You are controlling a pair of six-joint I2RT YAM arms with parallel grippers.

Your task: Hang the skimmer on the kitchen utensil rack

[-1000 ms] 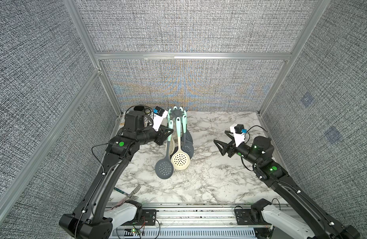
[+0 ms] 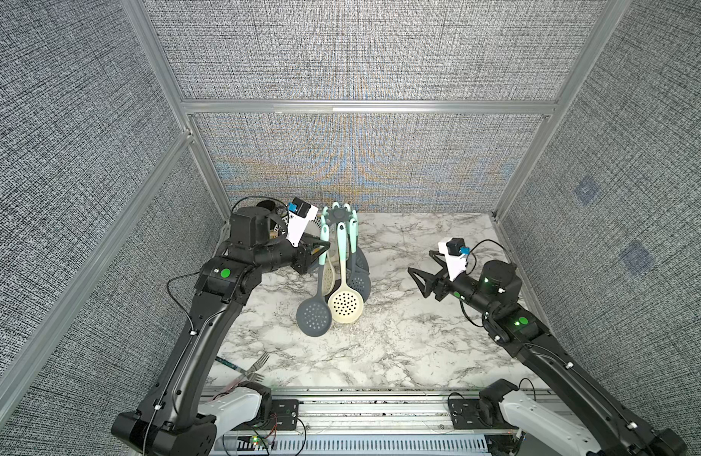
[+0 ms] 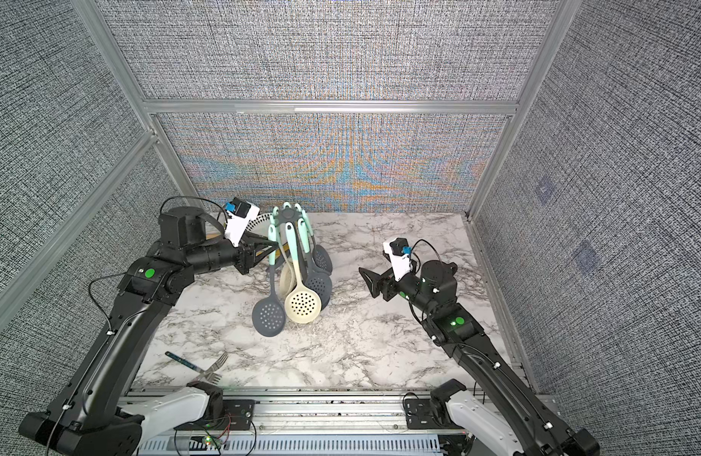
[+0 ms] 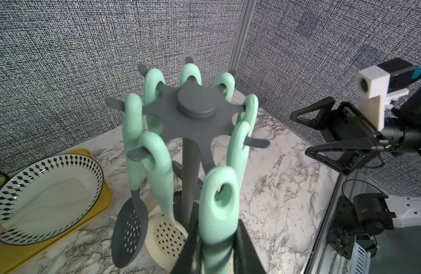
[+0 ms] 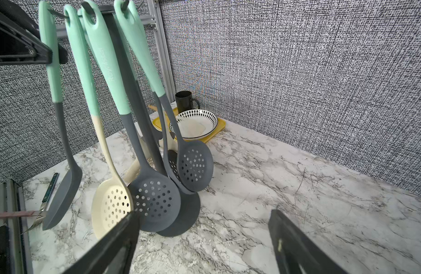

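Note:
The dark grey skimmer [image 2: 314, 316] hangs down by its mint-green handle, with my left gripper [image 2: 325, 248] shut on that handle. In the left wrist view, the handle [image 4: 218, 214] and its hanging hole are right by an arm of the grey utensil rack [image 4: 196, 101]. The arm's end goes out of sight behind the handle, so I cannot tell whether it passes through the hole. Off to the right of the rack, my right gripper [image 2: 422, 282] is open and empty.
Several utensils hang from the rack, among them a cream skimmer [image 2: 345, 304] close beside the held one. A patterned plate [image 4: 89, 171] on a yellow tray [image 4: 103, 207] is at the back left. Forks [image 2: 253, 371] lie at front left. The table's right side is clear.
The left gripper and skimmer moved slightly back toward the rack over the last second. The right arm shows no clear movement.

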